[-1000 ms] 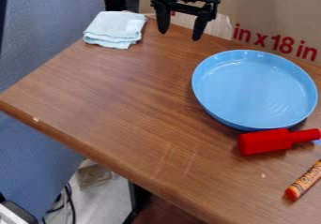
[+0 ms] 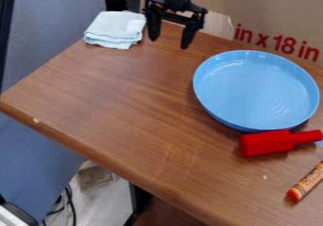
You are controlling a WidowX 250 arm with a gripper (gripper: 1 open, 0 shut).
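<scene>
The black gripper point(image 2: 169, 33) hangs at the top middle of the camera view, open, with nothing between its fingers. It is just right of a folded light blue cloth point(image 2: 115, 28) on the wooden table's far left corner. A blue plate point(image 2: 256, 88) lies on the right half of the table. A red cylindrical object point(image 2: 266, 143) lies below the plate, and an orange tube point(image 2: 307, 181) lies near the bottom right.
A cardboard box point(image 2: 278, 8) with red lettering stands behind the table. The left and middle of the wooden table point(image 2: 127, 107) are otherwise bare.
The gripper has moved a little to the left and lower, nearer the cloth. The objects on the table have not moved.
</scene>
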